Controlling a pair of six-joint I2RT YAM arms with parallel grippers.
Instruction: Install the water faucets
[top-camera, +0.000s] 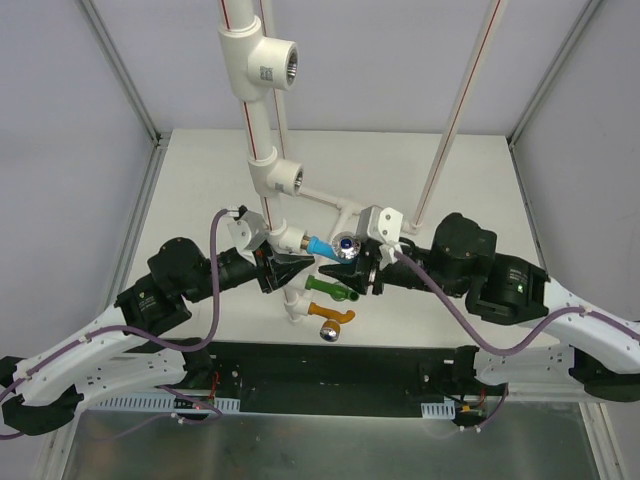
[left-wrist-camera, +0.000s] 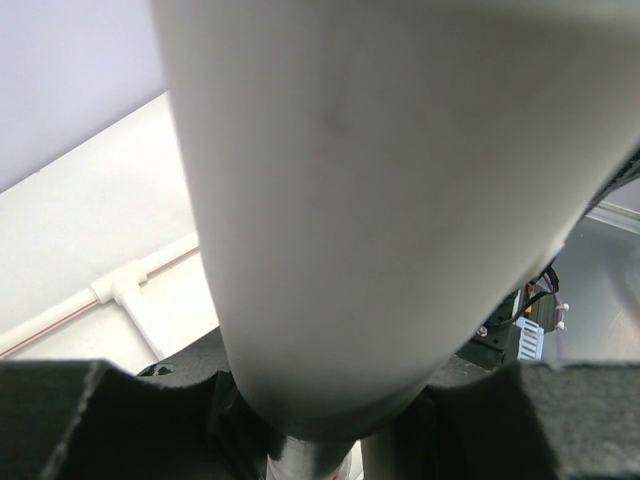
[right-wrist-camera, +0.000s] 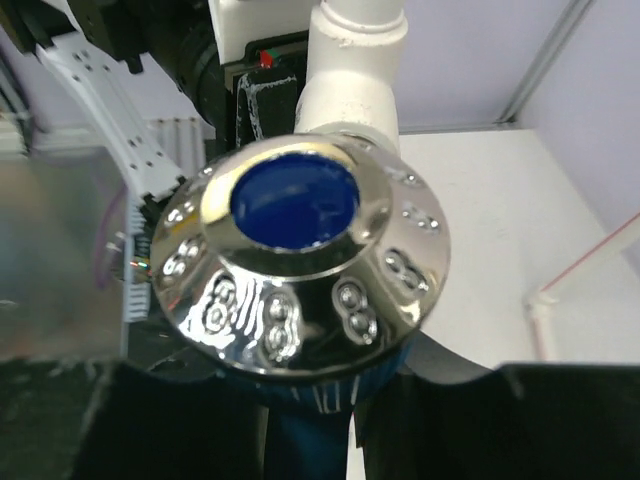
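Observation:
A blue faucet (top-camera: 321, 249) with a chrome, blue-centred knob (right-wrist-camera: 300, 260) points out of the side socket of a white pipe (top-camera: 258, 128); brass thread shows where they meet. My right gripper (top-camera: 358, 276) has its fingers on either side of the blue body, part open, with a thin gap on one side in the right wrist view. The left gripper (top-camera: 286, 268) is shut on the white pipe, whose wide section (left-wrist-camera: 360, 200) fills most of the left wrist view. Below are a green faucet (top-camera: 330, 288) and an orange faucet (top-camera: 331, 313), both along the same pipe.
Higher up the pipe, two side sockets, an upper one (top-camera: 291, 66) and a lower one (top-camera: 297, 178), stand empty. Thin white tubing (top-camera: 375, 213) crosses the white board (top-camera: 380, 160) behind. Both arms crowd close around the blue faucet.

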